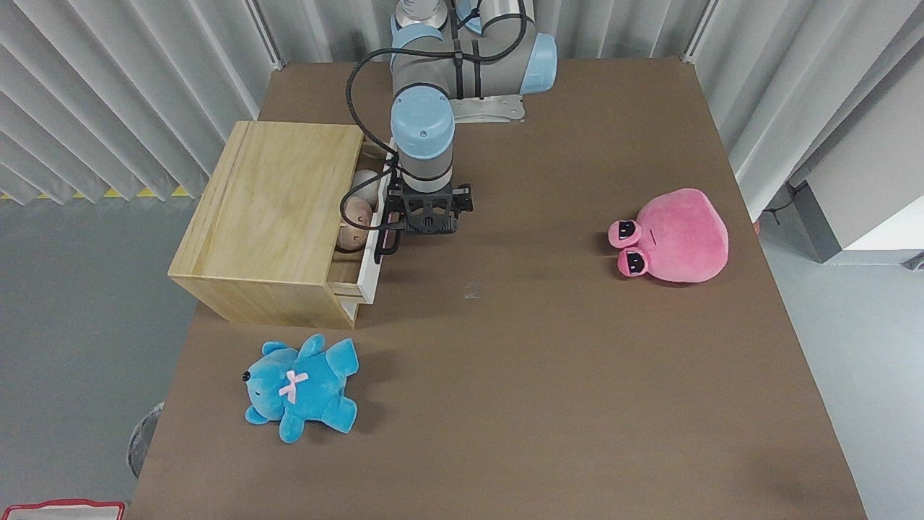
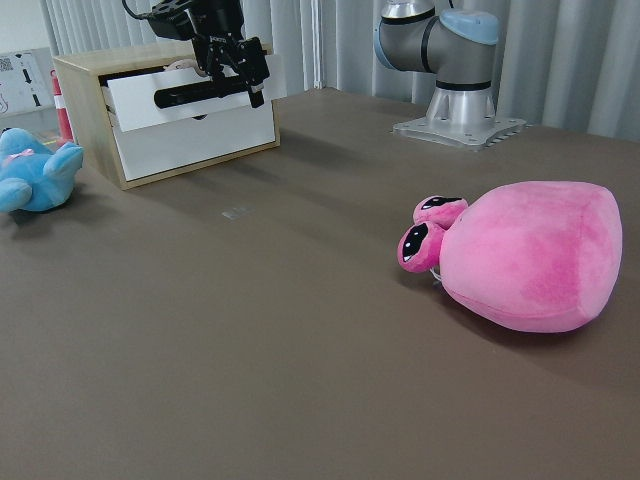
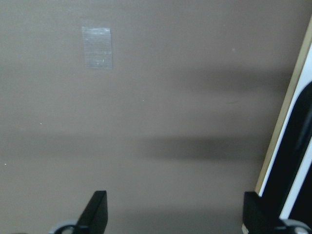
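My gripper [image 1: 424, 217] is at the white front of the wooden cabinet's top drawer [image 2: 140, 100], by its long black handle [image 2: 190, 94]. The drawer is partly out, with pale round items [image 1: 355, 221] inside. In the wrist view the black fingers sit at the bottom edge, apart, with the white front and black handle along the right. Whether they grip anything is unclear.
A blue plush bear [image 1: 299, 390] lies below the cabinet [image 1: 251, 199]. A pink plush toy [image 1: 671, 234] lies at the right. The middle and near part of the brown table [image 1: 520, 390] are clear.
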